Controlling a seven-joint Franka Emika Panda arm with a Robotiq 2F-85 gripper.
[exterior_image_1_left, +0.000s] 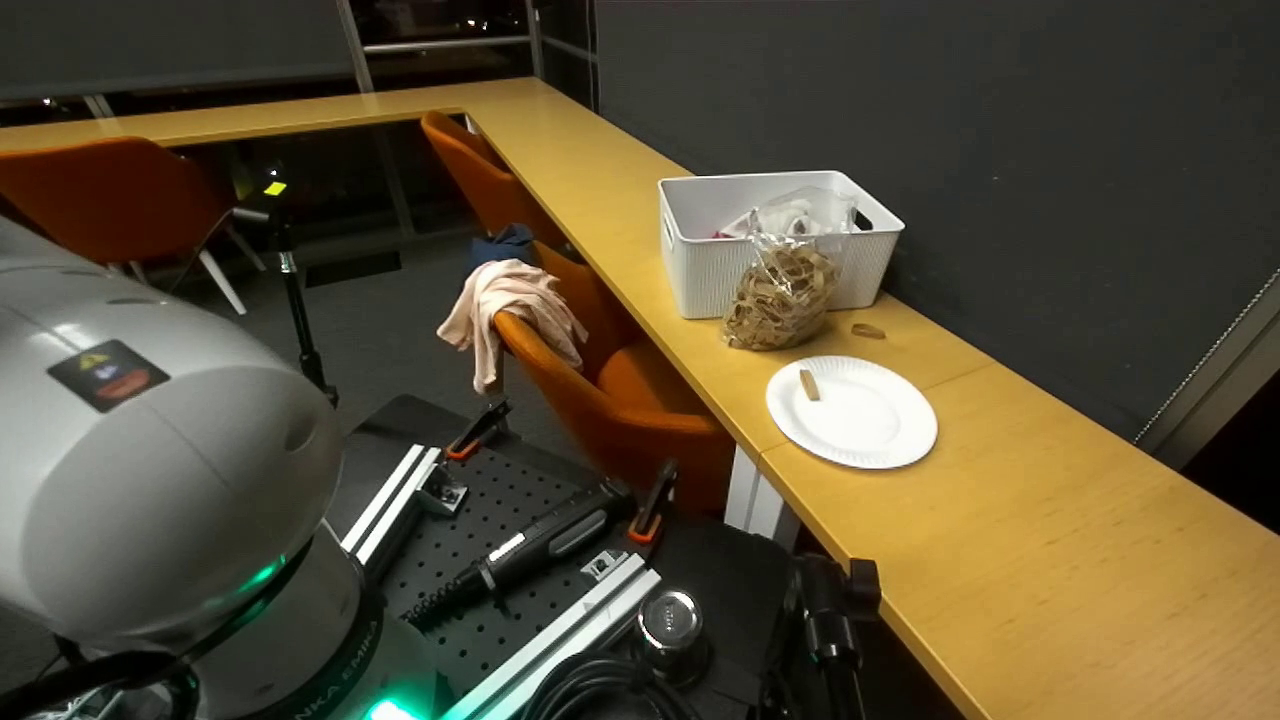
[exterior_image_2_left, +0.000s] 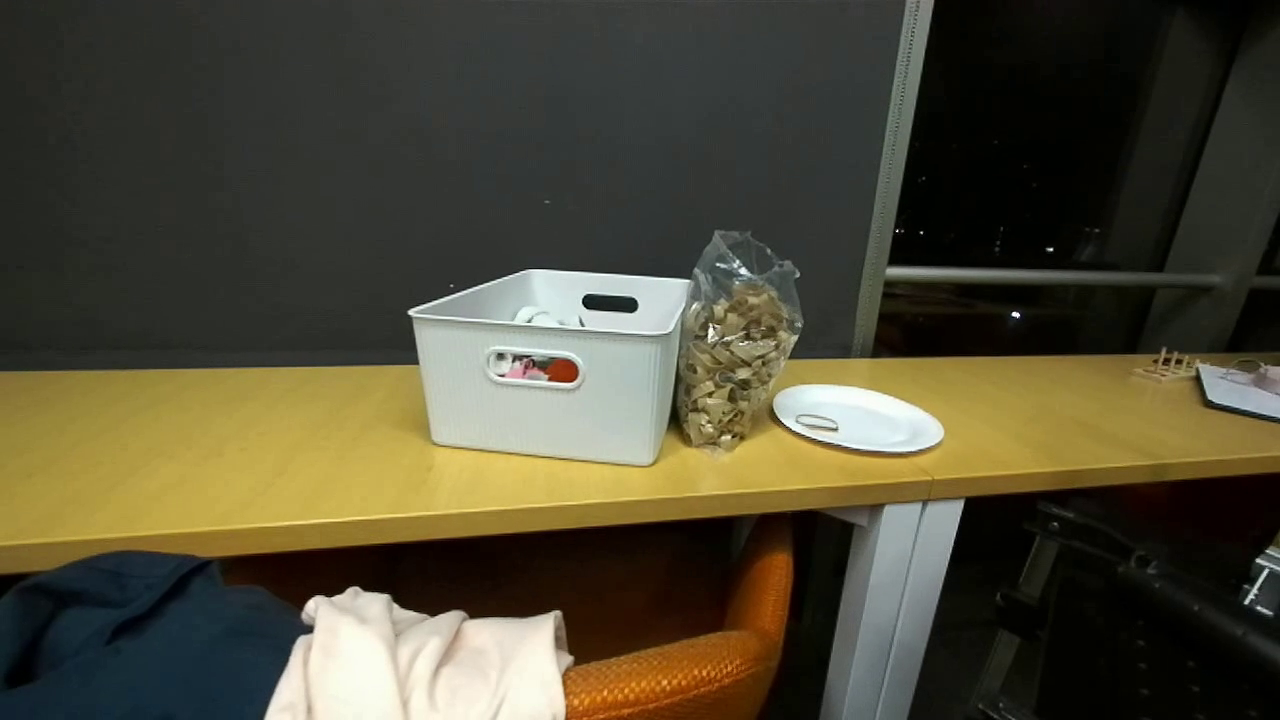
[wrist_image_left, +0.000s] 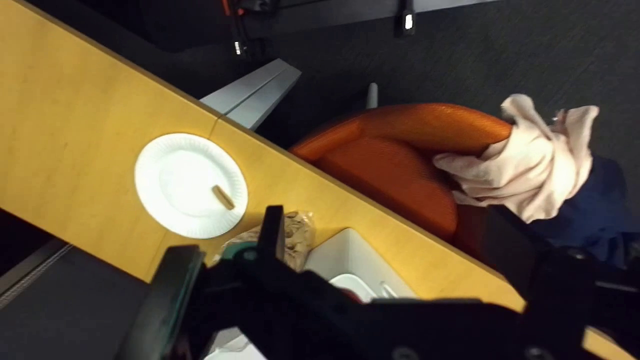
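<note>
My gripper appears in the wrist view as dark, blurred fingers spread wide, standing open with nothing between them. Beyond it is the tabletop, with no contact visible. A white paper plate rests on the table and carries one tan band. Beside the plate stands a clear bag full of tan bands, against a white bin. In the wrist view, my fingers partly cover the bag and the bin. Another tan band lies on the table near the bag.
Inside the bin are a few white, pink and red items, mostly hidden. An orange chair draped with pink cloth stands by the table edge. The table on the plate's near side is bare, and a dark wall runs behind.
</note>
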